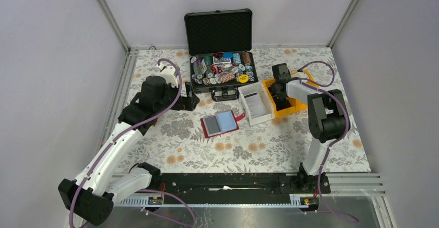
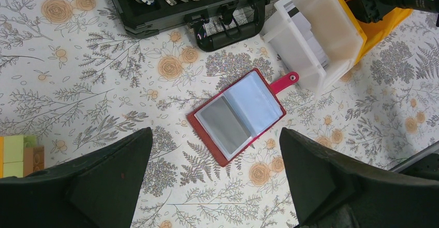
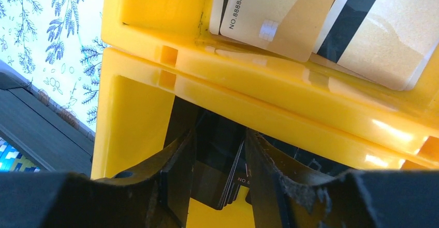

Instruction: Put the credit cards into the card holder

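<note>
The red card holder (image 1: 219,124) lies open on the floral table, one clear pocket grey and the other pale blue. In the left wrist view, the card holder (image 2: 239,116) is below my left gripper, which is wide open and empty. My right gripper reaches down into a yellow bin (image 3: 135,119), fingers open. Black credit cards (image 3: 209,184) lie in that bin, below and between its fingertips; whether the fingers touch them I cannot tell. Tan cards (image 3: 277,18) sit in the neighbouring yellow compartment.
A white bin (image 1: 257,103) with pale cards inside stands left of the yellow one. Behind the holder is an open black case (image 1: 222,75) full of poker chips. Green and brown blocks (image 2: 20,155) show at the left wrist view's edge. Front table area is clear.
</note>
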